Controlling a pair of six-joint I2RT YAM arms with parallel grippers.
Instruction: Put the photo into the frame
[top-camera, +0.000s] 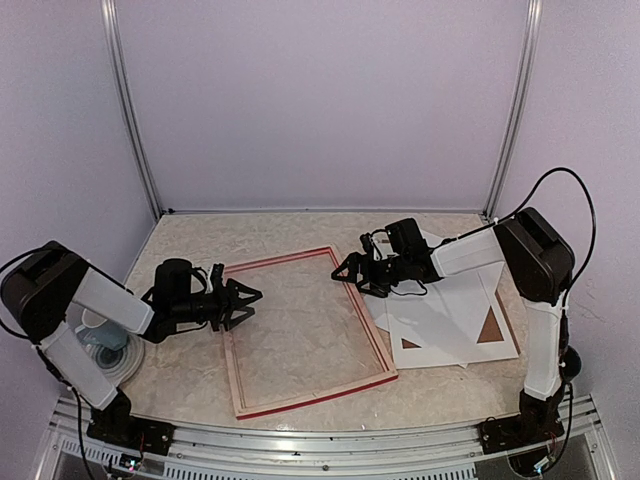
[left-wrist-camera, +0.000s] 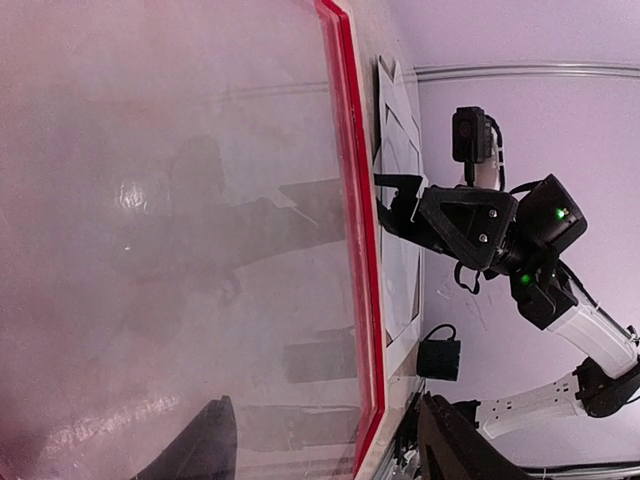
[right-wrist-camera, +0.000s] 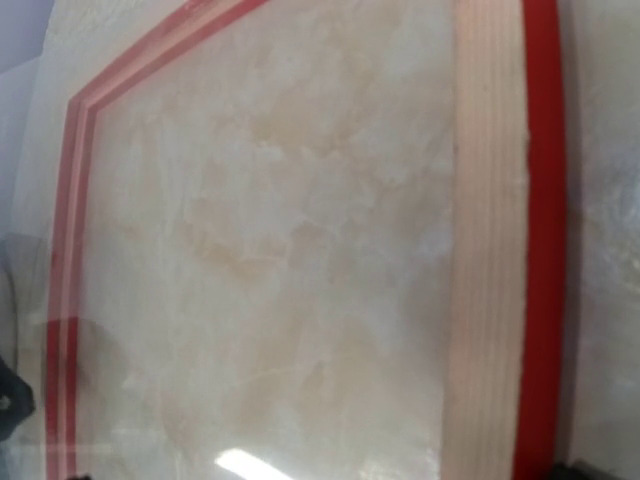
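Observation:
The wooden frame with red edging (top-camera: 368, 330) lies on the table under a clear panel, seen also as a red rim (left-wrist-camera: 365, 280) in the left wrist view and a wood-and-red side (right-wrist-camera: 490, 240) in the right wrist view. My left gripper (top-camera: 240, 303) stands open over the frame's left side, nothing between its fingers. My right gripper (top-camera: 352, 275) is open at the frame's upper right side. White boards and sheets (top-camera: 445, 325) with brown triangular corners lie right of the frame, partly under the right arm; I cannot tell which is the photo.
A mug (top-camera: 98, 330) and a coiled pale item (top-camera: 128, 360) sit at the left edge by the left arm. The table's back strip (top-camera: 230, 232) is clear. Walls enclose the back and sides.

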